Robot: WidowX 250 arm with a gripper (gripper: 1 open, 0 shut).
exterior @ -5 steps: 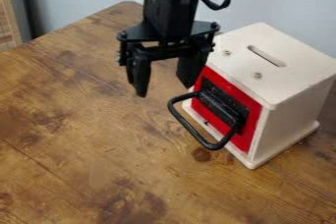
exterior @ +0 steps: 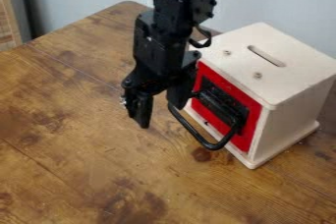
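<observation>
A pale wooden box [exterior: 282, 85] with a slot on top stands on the right; its red front holds a black grilled panel with a black bar handle [exterior: 207, 140] reaching out low. The black gripper [exterior: 160, 104] hangs open just left of the red front, above the upper end of the handle, its fingers pointing down. Part of the front is hidden behind it; whether it touches the handle I cannot tell.
The wooden table [exterior: 79, 159] is clear on the left and in front. A plain wall runs behind it.
The gripper has come down and turned, from high in front of the box to low beside the handle's upper end. The box and handle look unmoved.
</observation>
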